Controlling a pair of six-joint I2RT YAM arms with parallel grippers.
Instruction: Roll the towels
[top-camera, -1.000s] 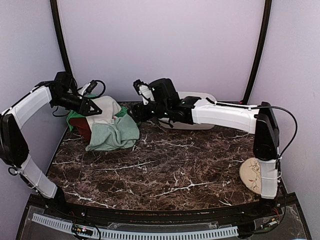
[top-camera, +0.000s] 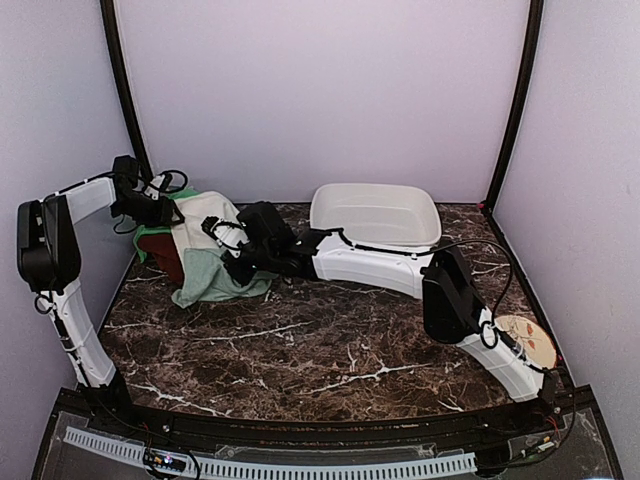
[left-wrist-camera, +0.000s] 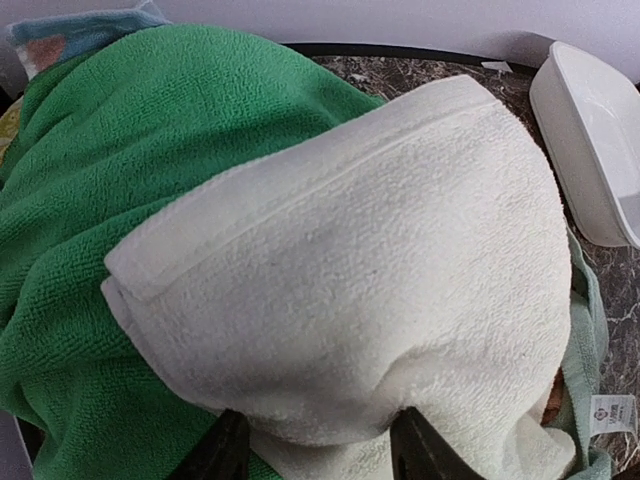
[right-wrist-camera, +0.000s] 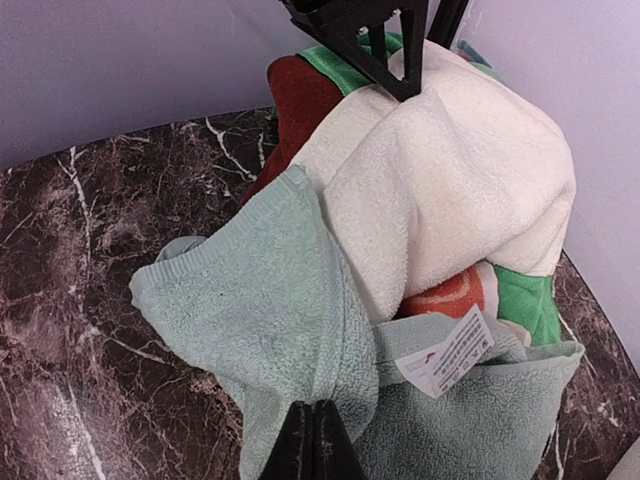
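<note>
A heap of towels sits at the back left of the table. My left gripper (top-camera: 170, 210) is down in the white towel (left-wrist-camera: 360, 250), which lies over a green towel (left-wrist-camera: 180, 100) and a dark red one (right-wrist-camera: 300, 105); its fingers are part open, and whether cloth is pinched between them is unclear. My right gripper is shut on the lower right of the pile, over the pale green towel (right-wrist-camera: 240, 300); I cannot see cloth between its fingertips. A white label (right-wrist-camera: 445, 355) shows on that towel.
A white plastic bin (top-camera: 375, 198) stands at the back centre. A round light disc (top-camera: 535, 340) lies at the right edge. The middle and front of the marble table (top-camera: 330, 350) are clear.
My right gripper has moved left and down from near the bin onto the pale green towel. My left gripper has shifted slightly left on the white towel.
</note>
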